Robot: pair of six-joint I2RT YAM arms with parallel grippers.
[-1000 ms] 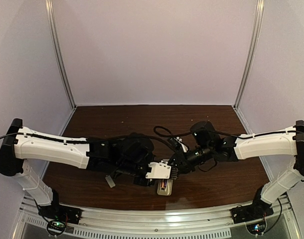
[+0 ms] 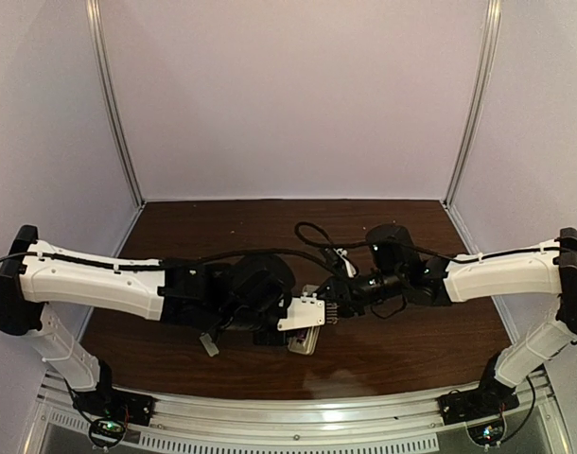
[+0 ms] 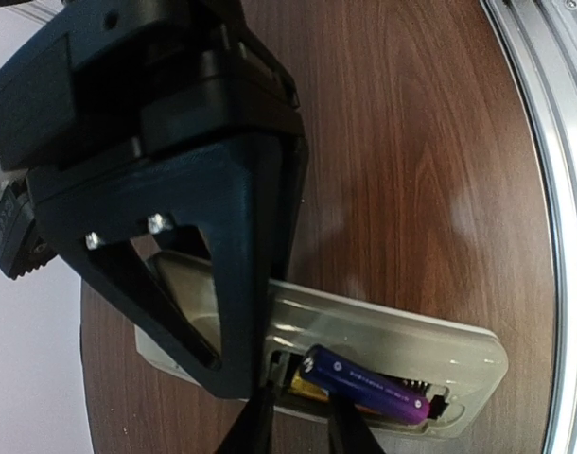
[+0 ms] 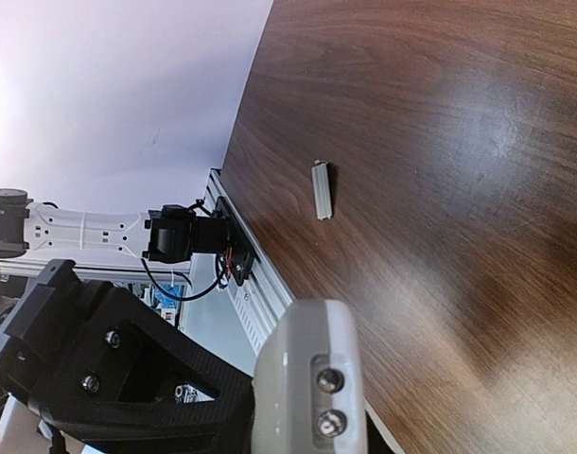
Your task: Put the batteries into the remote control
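In the left wrist view, the remote control (image 3: 459,369) lies back-up with its compartment open. A purple battery (image 3: 369,383) rests slanted in it, over a yellow one (image 3: 305,386). My left gripper has its dark fingertips just at the purple battery; whether anything is between them is hard to see. My right gripper (image 2: 328,298) is shut on the remote, whose end (image 4: 307,350) fills the bottom of the right wrist view.
A small pale bar (image 4: 322,189) lies on the wooden table (image 2: 184,227), left of the remote. The front aluminium rail (image 2: 298,407) edges the table. The back of the table is clear.
The remote has shifted slightly left and back in the top view.
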